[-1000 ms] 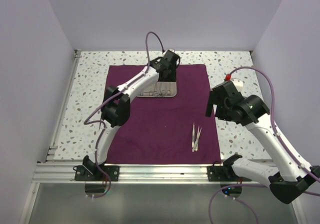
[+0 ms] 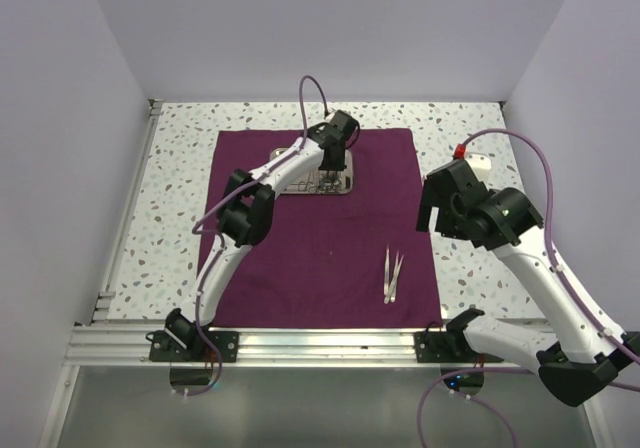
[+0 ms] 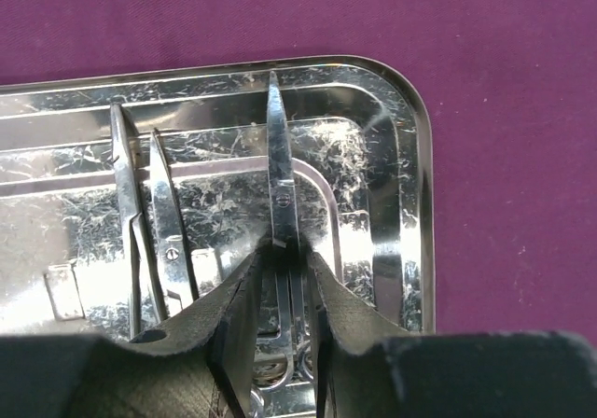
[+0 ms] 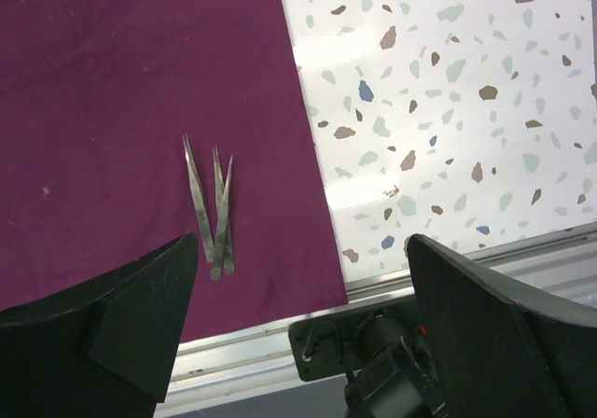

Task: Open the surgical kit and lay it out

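In the left wrist view a steel tray point(image 3: 424, 203) holds slender metal instruments. Near its right end lie straight scissors point(image 3: 282, 194), blades pointing to the far rim. My left gripper is down at the tray with its fingers part open, one on either side of the scissors' shanks; firm contact does not show. Left of it lie a clamp-like instrument point(image 3: 131, 208) and another pair of scissors point(image 3: 168, 222). My right gripper hangs wide open and empty by the cloth's right edge. Below it, three tweezers point(image 4: 222, 217) lie on the cloth, two of them crossing.
The purple cloth point(image 2: 300, 278) is bare across its middle and front left. Speckled tabletop point(image 2: 160, 208) borders it, with a metal rail point(image 2: 300, 348) along the front. The tray sits at the cloth's back, partly covered by the left arm in the top view.
My left gripper has come down to the scissors in the tray. The right gripper has shifted only slightly, and the tweezers have stayed where they were.
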